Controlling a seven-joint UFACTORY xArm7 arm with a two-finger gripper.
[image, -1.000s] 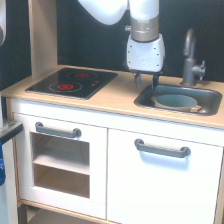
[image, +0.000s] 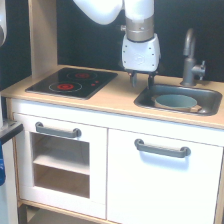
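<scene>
My gripper (image: 142, 79) hangs from the white arm (image: 141, 52), pointing down over the counter near the sink's left rear corner. Its dark fingers stand apart with nothing visible between them, so it is open. Right of it and nearer the front, a grey-green pot or bowl (image: 175, 102) lies in the dark sink (image: 209, 98). A small brownish object (image: 194, 109) shows at the pot's right side, too small to make out. The gripper is apart from the pot.
A black stovetop (image: 72, 82) with red burner rings lies empty at the left. Wooden counter (image: 118, 96) is bare between stove and sink. A grey faucet (image: 190, 60) rises behind the sink. Below are white cabinet doors (image: 160, 185) with dark handles.
My gripper has moved a little to the left, away from above the sink. The pot has stayed where it was in the sink.
</scene>
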